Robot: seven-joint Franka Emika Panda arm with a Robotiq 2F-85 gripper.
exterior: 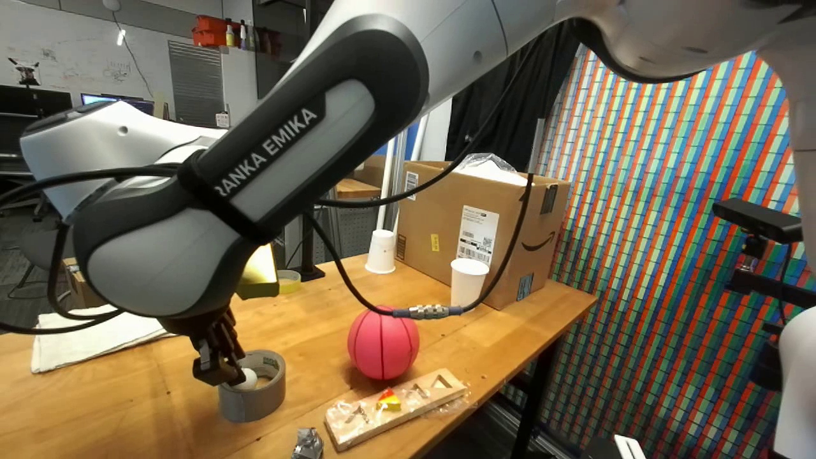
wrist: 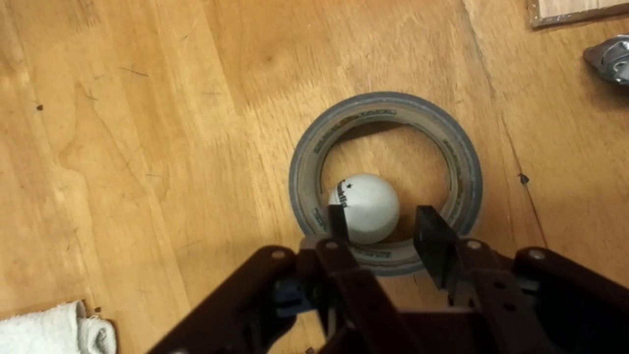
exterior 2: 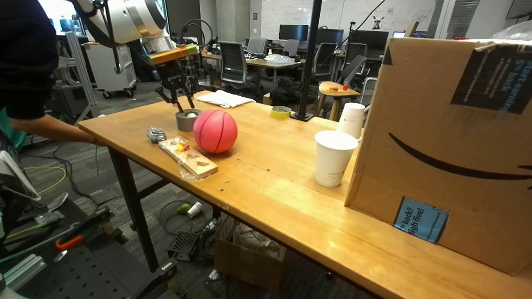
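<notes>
A white ball [wrist: 368, 207] with black print shows within the grey tape roll [wrist: 384, 106], toward the lower left of its opening in the wrist view. My gripper is over the roll's near rim, its fingers parted around the ball's sides. The left fingertip [wrist: 337, 223] overlaps the ball's edge; a narrow gap shows between the ball and the right fingertip. Whether both fingers press on it is unclear. In exterior view 1, the ball [exterior: 247, 378] sits beside my fingertips at the rim of the roll [exterior: 252, 405].
A pink ball [exterior 2: 215, 131] stands near the roll, with a wooden shape board [exterior 2: 202, 164] and a crumpled silver piece [exterior 2: 156, 134] close by. White cloth [wrist: 53, 330] lies to one side. Paper cups [exterior 2: 330, 167] and a large cardboard box [exterior 2: 449, 149] occupy the table's other end.
</notes>
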